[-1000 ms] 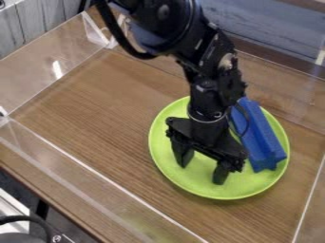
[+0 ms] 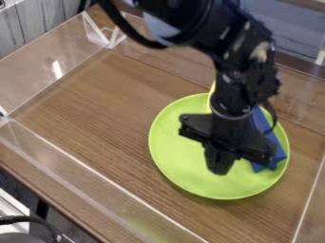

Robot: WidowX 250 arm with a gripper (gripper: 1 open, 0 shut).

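My black gripper (image 2: pixel 219 152) is over a green plate (image 2: pixel 191 180), its fingers pointing down; it looks shut, with nothing seen between its fingertips. A blue object (image 2: pixel 271 159) lies on the right side of the plate, mostly hidden behind the gripper body. A small yellow bit shows behind the arm at the plate's back.
The wooden table (image 2: pixel 95 114) is bare on the left. Clear low walls edge it at the left and back. A black cable lies in the lower left corner, outside the table.
The gripper has shifted to the right, nearer the blue object, and now covers much of it. The fingertips have moved from the plate's middle left toward the right.
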